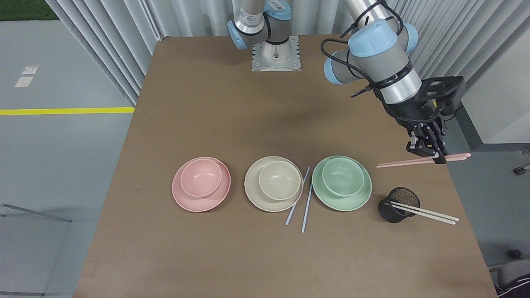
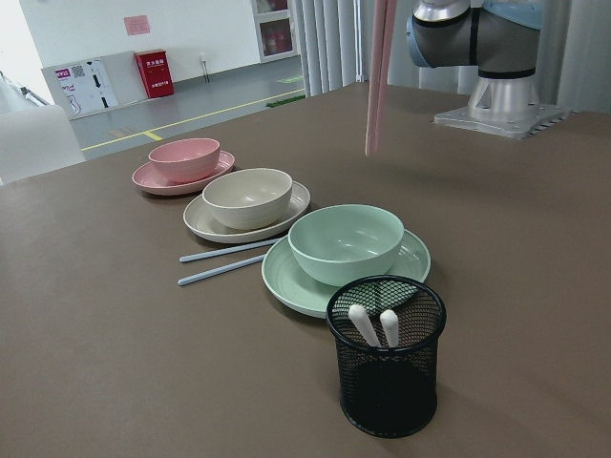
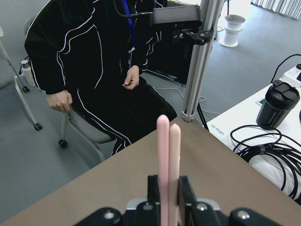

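Note:
My gripper (image 1: 431, 153) is shut on a pair of pink chopsticks (image 1: 400, 164), held upright, tips down, above the table's right side; in the wrist view their thick ends point up from the fingers. Below stands a black mesh holder (image 1: 400, 206) with white chopsticks (image 1: 437, 217) in it. Left of it are a green bowl on its plate (image 1: 343, 176), a cream bowl on its plate (image 1: 278, 179) and a pink bowl on its plate (image 1: 201, 177). Two light blue chopsticks (image 1: 307, 211) lie on the table between the cream and green plates.
My own arm (image 1: 274, 54) stands at the back. The table (image 1: 238, 248) is clear in front and in the middle behind the bowls. A seated person (image 3: 94, 70) and a side table with coiled cables (image 3: 277, 155) are beyond the edge.

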